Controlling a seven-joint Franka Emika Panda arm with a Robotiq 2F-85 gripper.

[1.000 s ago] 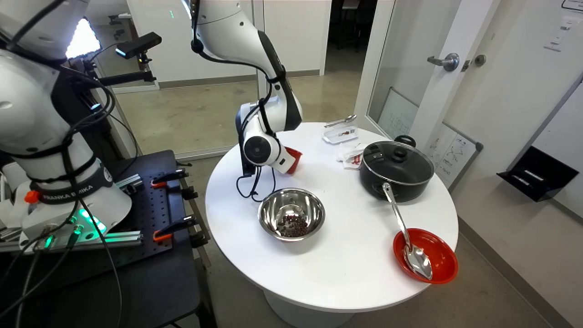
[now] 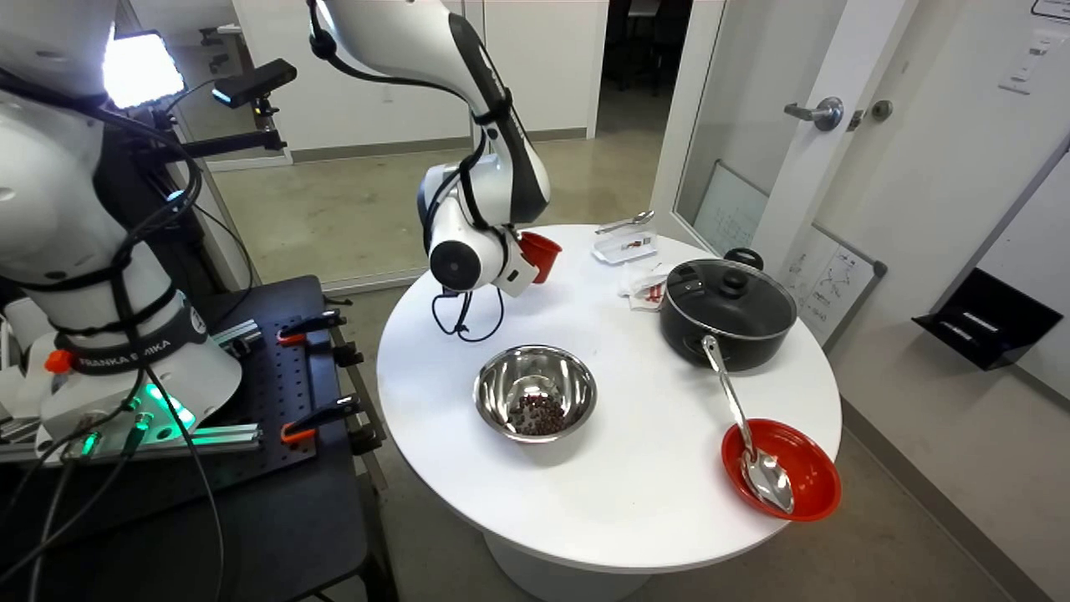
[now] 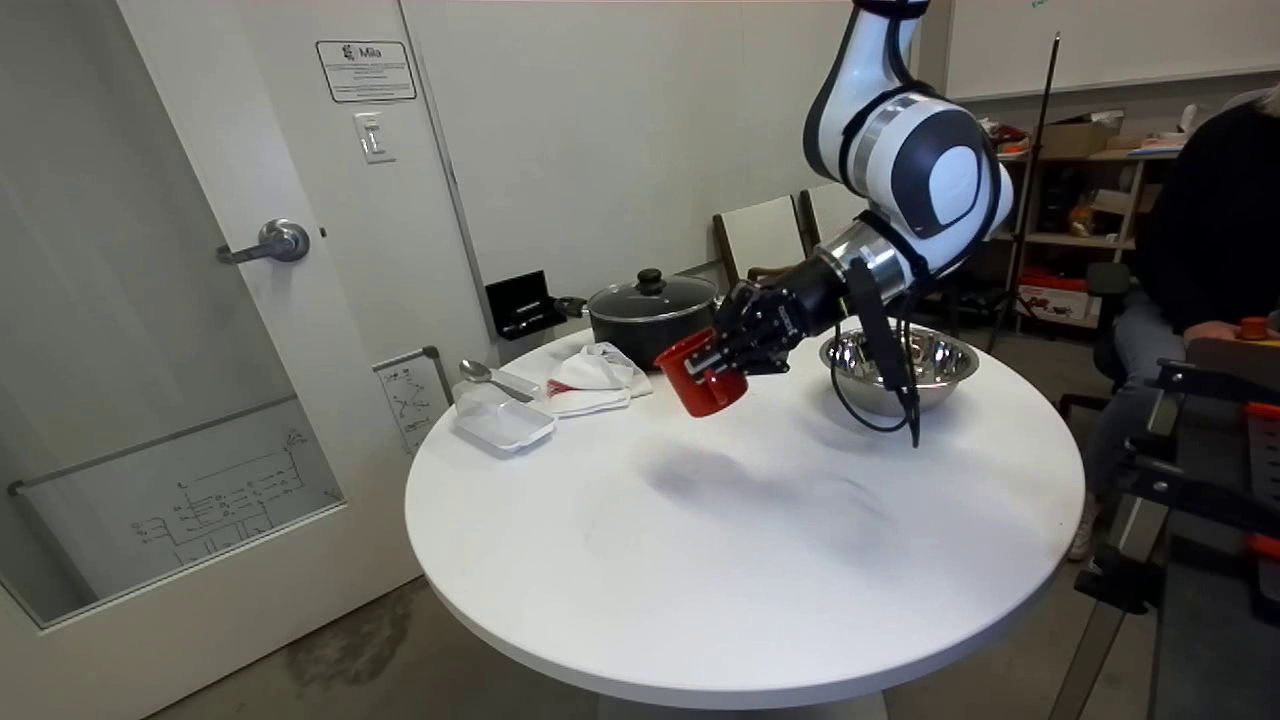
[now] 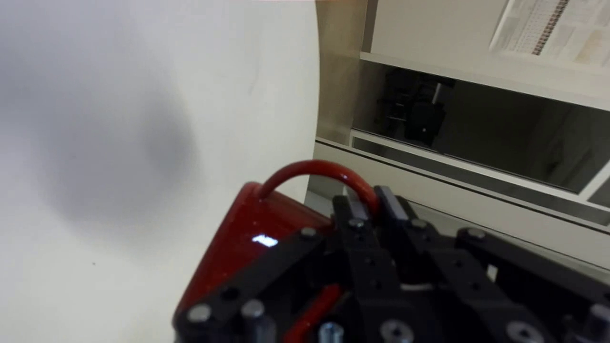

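Observation:
A red mug (image 3: 699, 379) hangs tilted above the white table, with my gripper (image 3: 716, 355) shut on its handle. In the wrist view the curved handle (image 4: 320, 166) runs between the fingertips, and the mug's glossy side (image 4: 251, 246) lies to the left of them. Exterior view 1 shows the red mug (image 2: 538, 256) partly behind the arm, over the table's far left side. What the mug contains is out of sight. Below and in front of the arm stands a steel bowl (image 2: 506, 377) with small dark brown pieces (image 2: 537, 415) at its bottom.
A lidded black pot (image 2: 724, 311) stands at the right, a long spoon (image 2: 767, 480) reaching from it into a red bowl (image 2: 824, 492). At the back are a clear tray (image 3: 510, 422), a spoon (image 3: 486, 374) and a white packet (image 3: 596, 368). Bare white tabletop (image 3: 672, 564) lies below the mug.
Holding the mug, the arm has moved up and back, farther from the steel bowl in exterior view 1. The bowl, pot and other tabletop things are where they were.

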